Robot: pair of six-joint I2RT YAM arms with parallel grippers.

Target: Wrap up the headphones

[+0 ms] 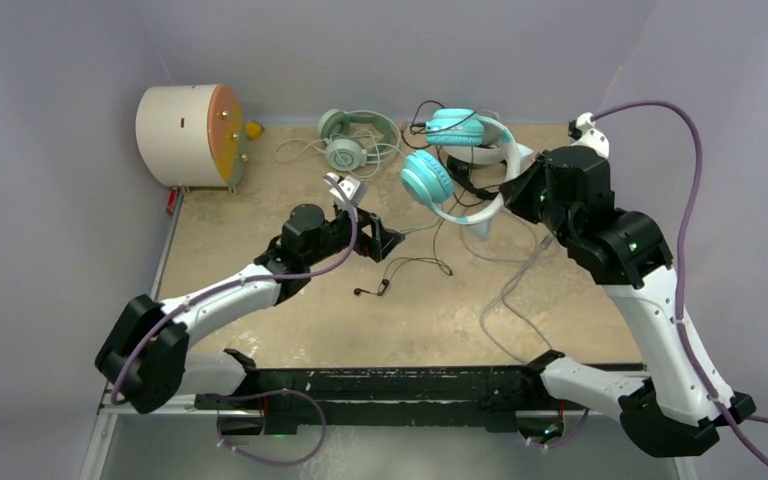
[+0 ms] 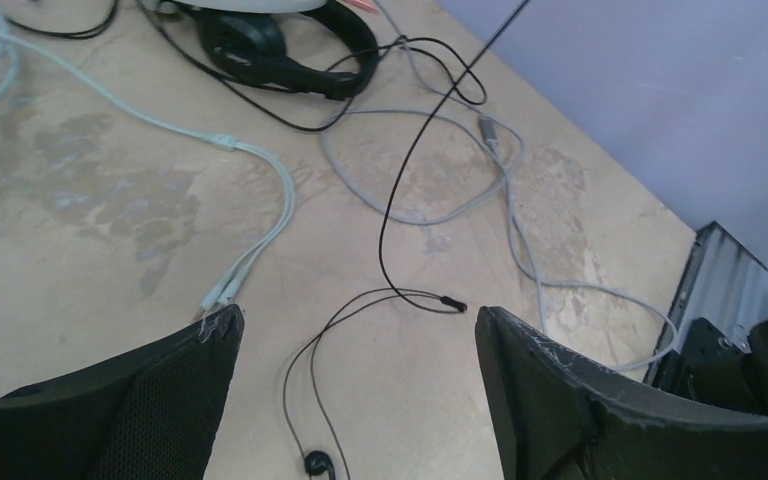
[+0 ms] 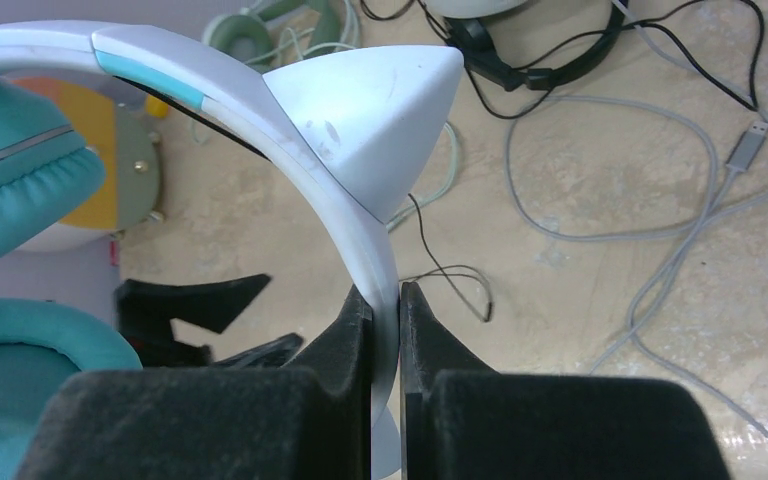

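White-and-turquoise headphones with cat ears (image 1: 506, 160) hang raised above the right part of the table. My right gripper is shut on their white headband, one cat ear standing out just above the fingers. Both turquoise ear cups (image 1: 427, 179) face left in the top view. A thin black cable runs up from the table, past the upper cup; an earbud (image 2: 317, 463) lies at its other end. Low over the middle of the table, my left gripper stands open with nothing between its fingers. A pale blue cable (image 2: 278, 185) with two plugs lies near it.
Green headphones (image 1: 346, 150) with a coiled cable lie at the back. White headphones and black headphones (image 2: 275, 50) rest behind the held ones. A grey USB cable (image 1: 510, 300) curves along the right. A white drum (image 1: 175, 137) stands back left. Front left is clear.
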